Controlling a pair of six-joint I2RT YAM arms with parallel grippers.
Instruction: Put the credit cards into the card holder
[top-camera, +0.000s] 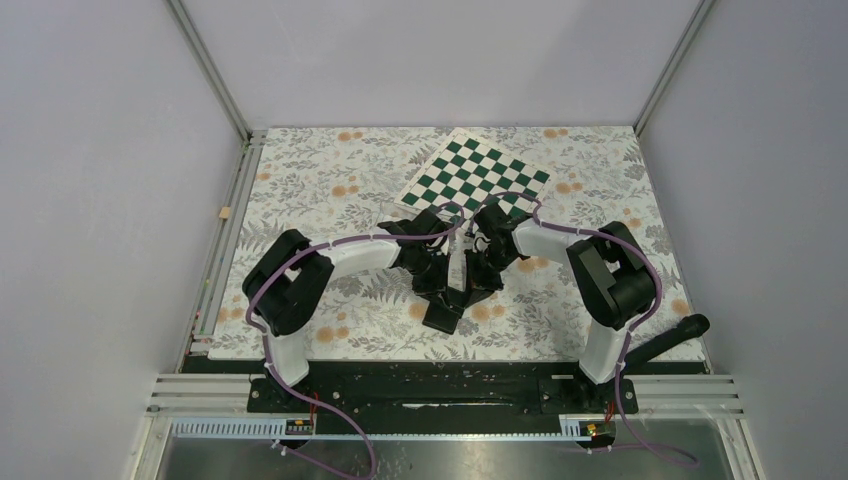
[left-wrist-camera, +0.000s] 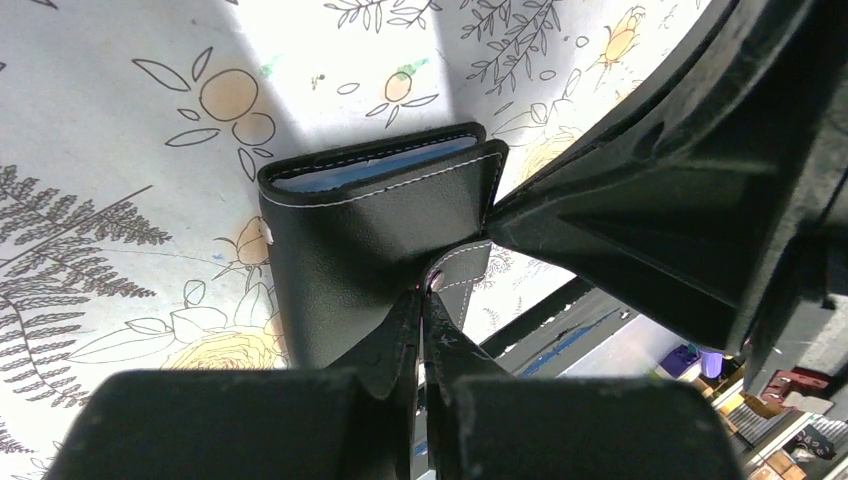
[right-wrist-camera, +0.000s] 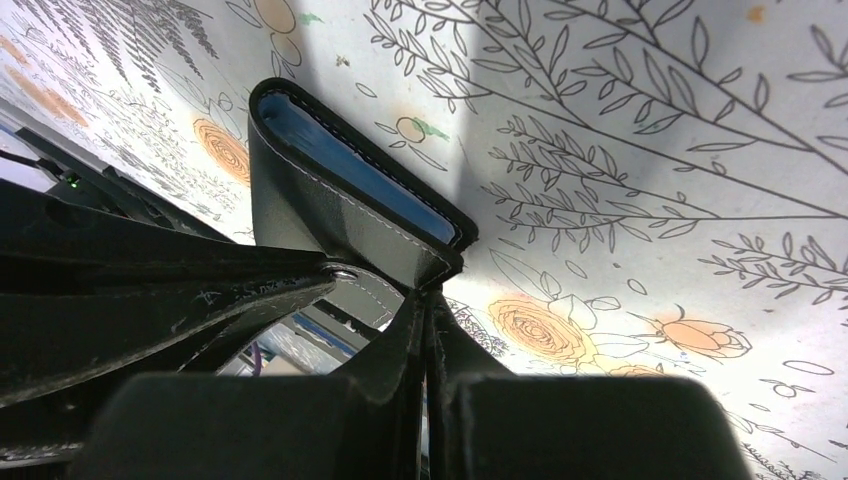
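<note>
The black leather card holder (left-wrist-camera: 370, 250) lies on the table with its white-stitched mouth parted. A bluish layer (right-wrist-camera: 360, 170) shows inside; whether it is cards or sleeves is unclear. My left gripper is shut, its tips against the holder's strap beside the snap button (left-wrist-camera: 436, 281). At the holder's corner, by the strap side, my right gripper is also shut. Whether thin leather sits between either pair of fingers cannot be made out. From above, the arms hide part of the holder (top-camera: 440, 319). No loose cards are visible.
Behind the arms lies a green and white checkered board (top-camera: 470, 172). A black cylindrical object (top-camera: 670, 339) rests at the front right edge. Patterned cloth (top-camera: 310, 190) is clear on both sides, and the two grippers stand close together.
</note>
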